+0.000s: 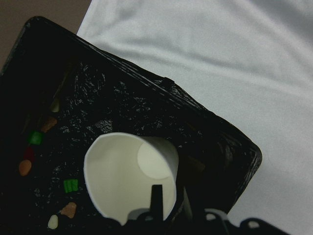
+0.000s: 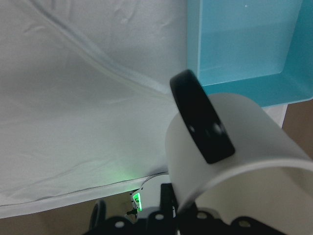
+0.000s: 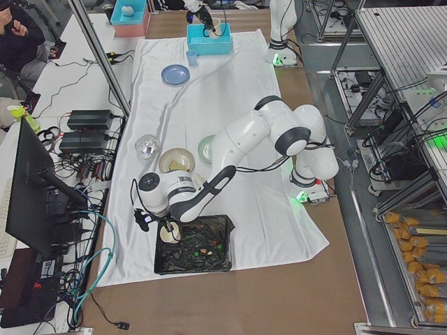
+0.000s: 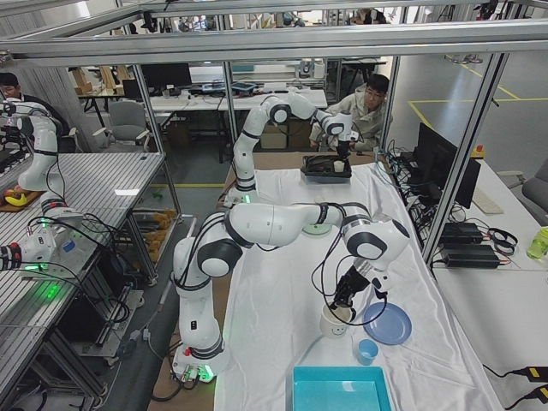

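In the left wrist view my left gripper holds a white cup [image 1: 117, 171] by its rim, tilted over or in the black lined bin [image 1: 117, 63], which holds several small coloured pieces. My right gripper is shut on the rim of a white mug [image 2: 225, 132] with a black strip along it. In the right wrist view the mug hangs beside a turquoise bin [image 2: 244, 44]; the camera right view shows it near the blue plate [image 4: 388, 324].
A small blue cup [image 4: 367, 351] stands by the blue plate. A beige bowl [image 3: 177, 155], a green plate [image 3: 205, 145] and a crumpled silver object [image 3: 147, 146] lie mid-table. Open white cloth lies right of the black bin.
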